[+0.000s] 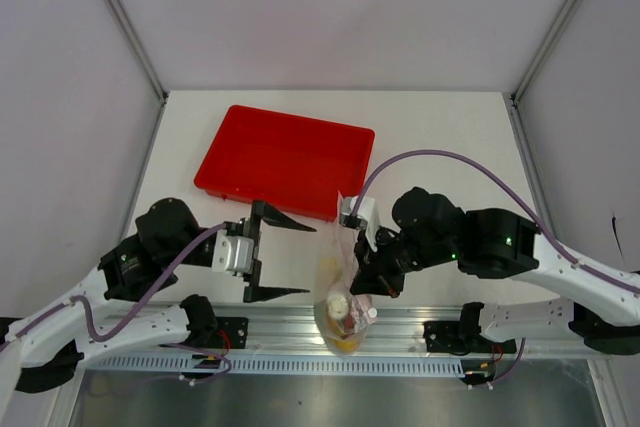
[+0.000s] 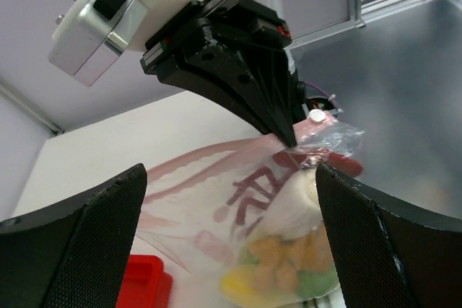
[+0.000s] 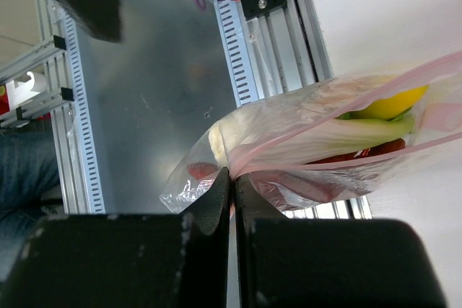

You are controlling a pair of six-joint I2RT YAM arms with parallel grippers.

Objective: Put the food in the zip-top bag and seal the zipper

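The clear zip top bag (image 1: 338, 327) with pink edges hangs upright-ish near the table's front edge, holding a yellow item (image 3: 393, 103), a pale green stalk (image 3: 346, 136) and other food. My right gripper is shut, pinching the bag's pink top edge near one end. My left gripper (image 1: 310, 259) stands open left of the bag, its fingers facing it with nothing between them.
An empty red bin (image 1: 284, 152) sits at the back of the white table (image 1: 440, 147). The front metal rail (image 1: 280, 317) runs below the bag. The table's back right is clear.
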